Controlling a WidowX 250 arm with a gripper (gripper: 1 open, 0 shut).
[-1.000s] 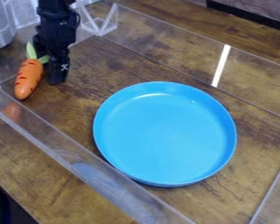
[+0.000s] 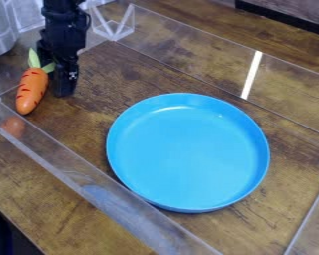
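An orange toy carrot (image 2: 31, 90) with a green top lies at the left of the wooden table, tip toward the front. My black gripper (image 2: 53, 75) is low at the upper left, beside the carrot's green top, its fingers open. Whether a finger touches the carrot is unclear.
A large blue plate (image 2: 186, 149) sits right of centre. Clear plastic walls run along the left and front edges. A white object (image 2: 3, 25) stands at the top left corner. The table between the gripper and the plate is bare.
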